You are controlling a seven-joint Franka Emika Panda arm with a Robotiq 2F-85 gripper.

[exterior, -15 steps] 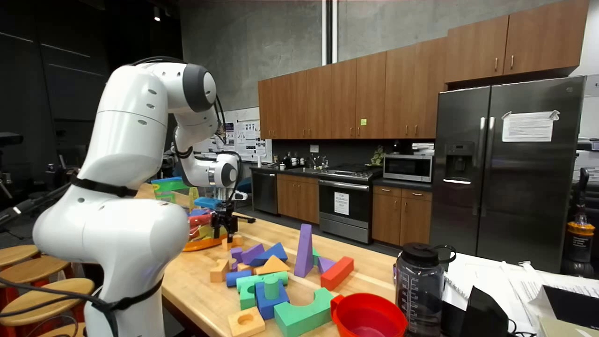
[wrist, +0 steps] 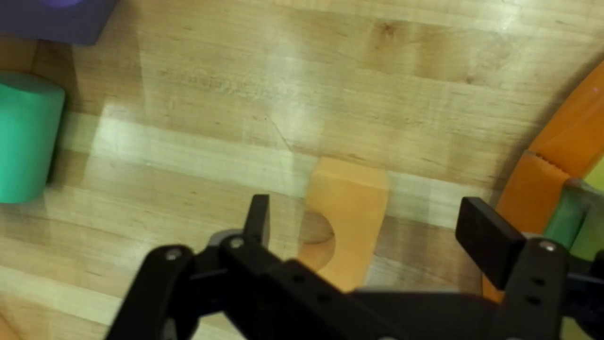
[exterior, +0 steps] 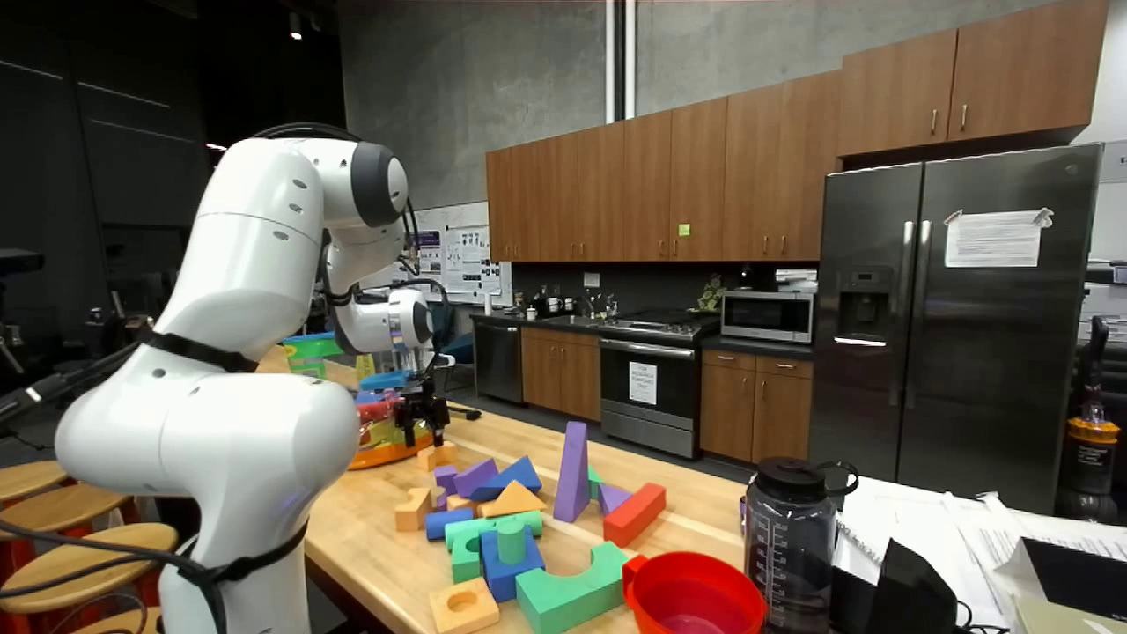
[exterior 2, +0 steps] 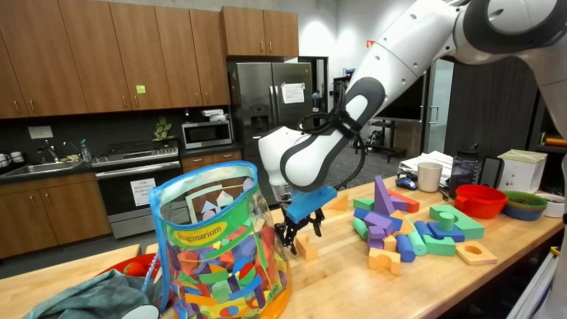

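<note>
An orange block with an arched notch [wrist: 354,226] lies on the wooden table in the wrist view. My gripper is open above it, one finger on each side, with clear gaps between the block and both fingers. From exterior view 2, the same block [exterior 2: 306,249] sits just below and beside the gripper [exterior 2: 305,234], close to a clear zippered bag [exterior 2: 218,228] full of colored blocks. In exterior view 1 the gripper [exterior: 423,424] hangs beside the bag, and the block [exterior: 435,456] shows only partly beneath it.
Several loose blocks, among them a tall purple wedge [exterior 2: 381,197] and a green arch [exterior 2: 467,226], are heaped on one side of the gripper. The bag's orange base [wrist: 529,190] is close to the right finger. A red bowl [exterior: 697,597] and a bottle [exterior: 790,544] stand farther off.
My arm has shifted slightly left in exterior view 1, toward the bag, and the hand's tilt has changed a little. The loose blocks lie where they were.
</note>
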